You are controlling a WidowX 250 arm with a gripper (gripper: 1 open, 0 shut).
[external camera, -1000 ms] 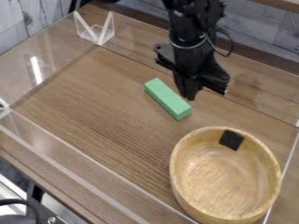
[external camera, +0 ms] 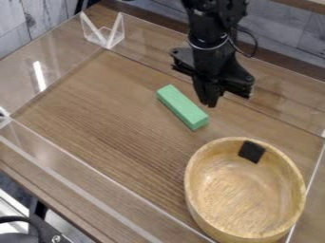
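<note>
My black gripper hangs over the back middle of the wooden table, its tip just behind and right of a green block, apparently apart from it. The fingers look closed, with nothing visible between them. A yellow bowl sits at the front right, with a small black block at its back rim.
A clear plastic corner piece stands at the back left. The left and front middle of the table are clear. A wall runs along the back.
The gripper has shifted very slightly upward in the view. The block and bowl have not moved.
</note>
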